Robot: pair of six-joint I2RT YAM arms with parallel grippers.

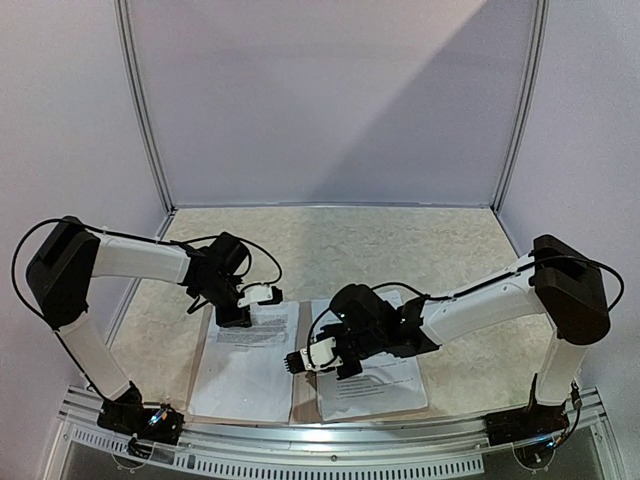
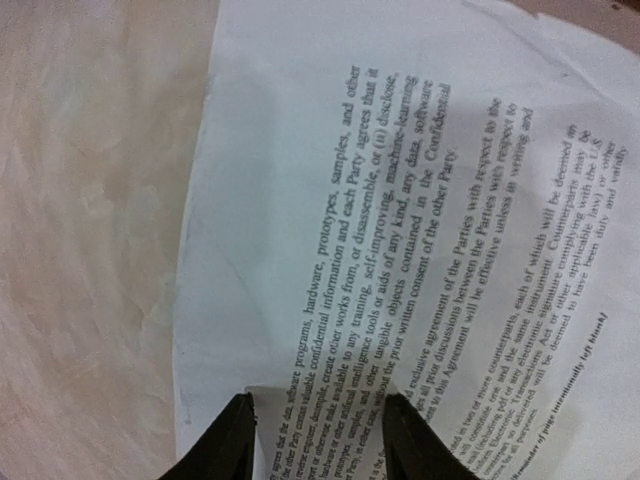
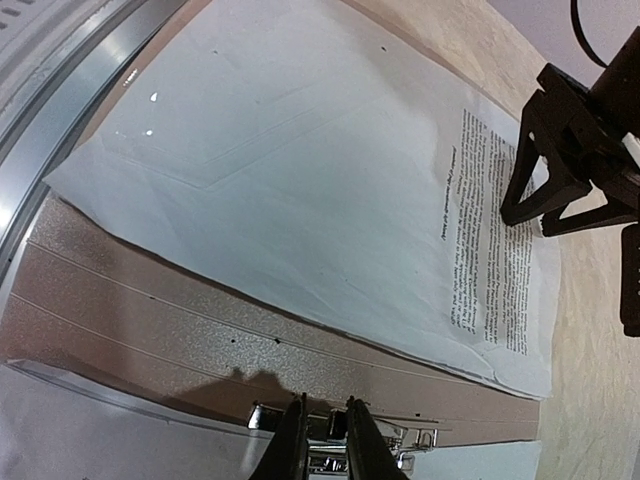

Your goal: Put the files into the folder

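An open brown folder (image 3: 230, 325) lies flat near the table's front edge. Printed sheets (image 1: 245, 370) cover its left half, and a second set of papers (image 1: 375, 390) lies over its right half. A metal clip (image 3: 400, 435) is at the inner edge of the right-hand papers. My left gripper is open over the printed text at the far end of the left sheets, its fingertips down at the paper. In the right wrist view, my right gripper is at the clip with a narrow gap between its fingers; whether it grips the clip is unclear.
A metal rail (image 1: 330, 440) runs along the front, close to the folder's near edge. The table (image 1: 340, 245) behind the folder is bare. Both arms reach in from the sides, the left one visible across the folder in the right wrist view.
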